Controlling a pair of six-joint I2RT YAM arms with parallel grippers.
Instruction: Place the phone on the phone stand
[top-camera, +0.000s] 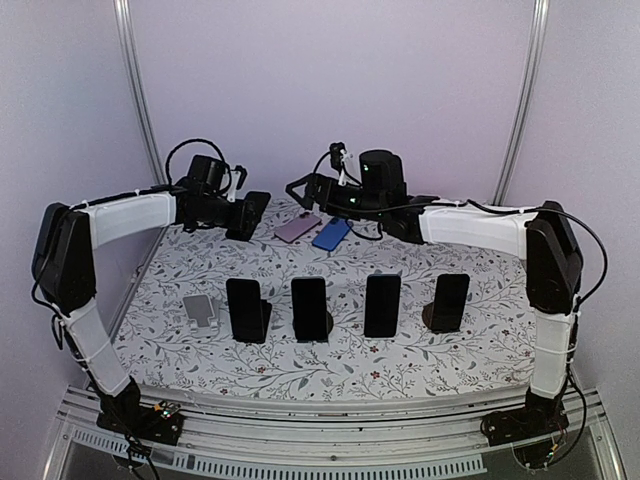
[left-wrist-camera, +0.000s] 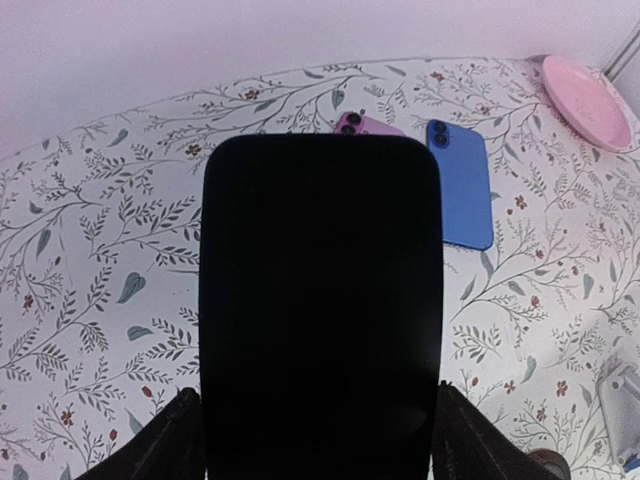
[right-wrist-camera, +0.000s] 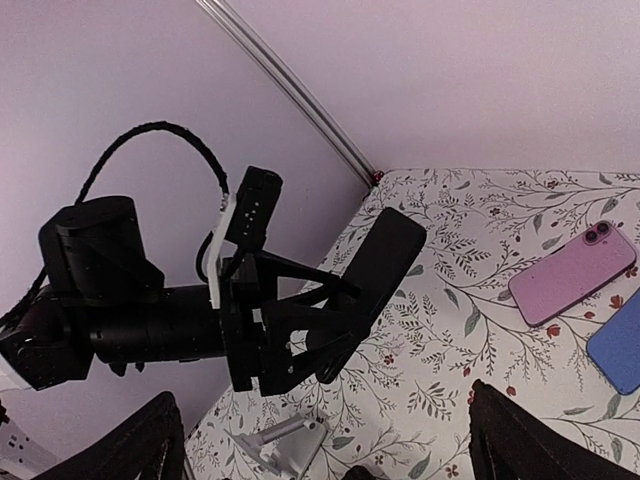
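A black phone (top-camera: 250, 212) (left-wrist-camera: 318, 300) (right-wrist-camera: 385, 260) is raised above the table's left side, my left gripper (top-camera: 236, 210) shut on it. My right gripper (top-camera: 305, 192) hangs open and empty at the back middle, facing the left one. An empty silver phone stand (top-camera: 200, 308) (right-wrist-camera: 295, 445) sits at the front left, beside a row of several upright black phones (top-camera: 310, 305) on stands.
A pink phone (top-camera: 296, 227) (right-wrist-camera: 570, 275) and a blue phone (top-camera: 330, 235) (left-wrist-camera: 460, 185) lie flat at the back middle. A pink plate (left-wrist-camera: 585, 100) shows in the left wrist view. The table between back and front row is mostly clear.
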